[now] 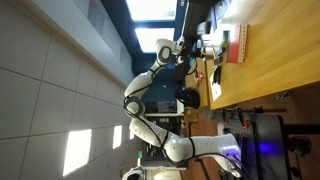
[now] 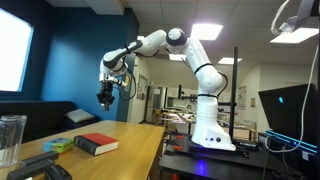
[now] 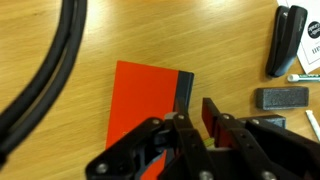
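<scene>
A red book (image 3: 142, 98) with a black spine lies flat on the wooden table; exterior view 2 shows the same book (image 2: 97, 143) near the table's left part. My gripper (image 2: 112, 98) hangs well above the table there, clear of the book. From the wrist camera, the dark gripper covers the book's lower right side, its fingertips a little apart with no object seen between them. In the sideways exterior view 1, the red book (image 1: 236, 45) is apart from the gripper (image 1: 189, 62).
Right of the book in the wrist view are a black stapler (image 3: 287, 40), a dark block (image 3: 282, 98) and a marker (image 3: 303, 78). Black cables (image 3: 45, 65) cross the left side. A glass (image 2: 10, 138) stands at the table's left edge. Bare wood surrounds much of the book.
</scene>
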